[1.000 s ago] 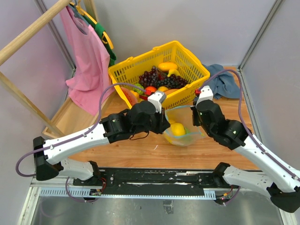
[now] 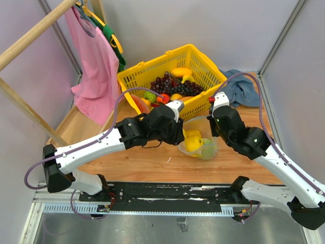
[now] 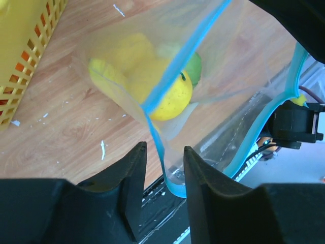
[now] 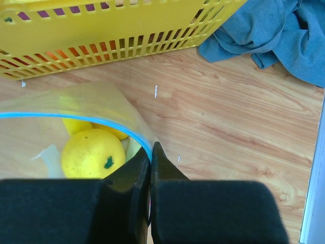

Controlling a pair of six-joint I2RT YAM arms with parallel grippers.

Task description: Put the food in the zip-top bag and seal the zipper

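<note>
The clear zip bag [image 2: 200, 152] with blue zipper sits mid-table, holding yellow food [image 3: 169, 98] and something green [image 3: 194, 68]. My right gripper is shut on the bag's rim at the zipper. My left gripper is part open at the other side of the bag, the blue zipper strip running between its fingertips; whether it touches the strip is unclear.
A yellow basket [image 2: 132, 76] of fruit stands behind the bag. A blue cloth [image 2: 238, 91] lies at the back right. A pink garment [image 2: 94, 76] hangs from a wooden rack at left. The wood to the right is clear.
My left arm has shifted slightly up from a second ago, and its gripper is a little more open in the top view. The right arm moved slightly; the bag's opening shifted.
</note>
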